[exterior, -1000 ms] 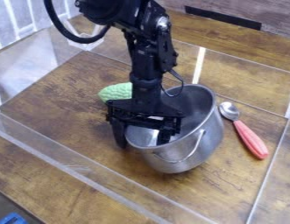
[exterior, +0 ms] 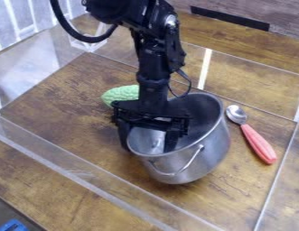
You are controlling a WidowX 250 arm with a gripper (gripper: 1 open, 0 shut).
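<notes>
The black gripper (exterior: 149, 126) reaches down from the top of the camera view into a steel pot (exterior: 195, 168) with a wire handle. Its lower end sits over the pot's left side and rim, partly inside it. Whether the fingers are open or shut, or hold the rim, is hard to tell. A green corn-like item (exterior: 120, 95) lies behind the gripper on the left, partly hidden.
A spoon with a red handle (exterior: 261, 145) lies right of the pot. The wooden tabletop (exterior: 61, 135) is clear at the left and front, with clear walls round its edges. A blue object (exterior: 12, 224) shows at the bottom left corner.
The pot and gripper have shifted slightly over the last second. The spoon and green item look unmoved.
</notes>
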